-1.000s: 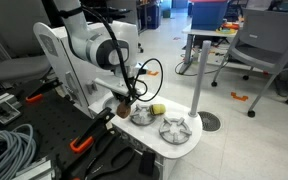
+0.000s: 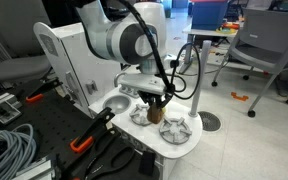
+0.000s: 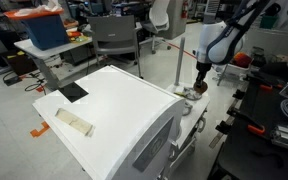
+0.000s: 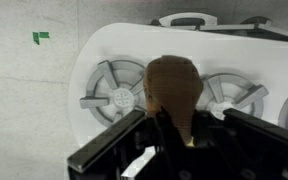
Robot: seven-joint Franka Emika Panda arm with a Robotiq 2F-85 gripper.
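Observation:
My gripper [image 2: 157, 104] is shut on a brown, rounded object [image 4: 172, 88]. In exterior view 1 the brown object [image 2: 155, 116] hangs between two grey burners on the white toy stove top. From the wrist camera it covers the gap between the left burner [image 4: 106, 98] and the right burner [image 4: 246, 97]. The fingers hide its lower end. A small patch of yellow [image 4: 190, 142] shows beside the fingers, mostly covered. Exterior view 2 shows the brown object [image 3: 200, 87] small, just above the stove top; whether it touches the surface I cannot tell.
A round metal sink bowl [image 2: 115, 103] is set into the stove top left of the burners. A white post [image 2: 202, 68] rises behind it. Cables and a black table [image 2: 54, 135] lie to the left; open floor [image 2: 244, 140] is to the right.
With the brown object in it, my gripper has moved right, from the front left of the left burner to between the burners. The yellow object, visible earlier, is now mostly hidden behind the brown object in exterior view 1.

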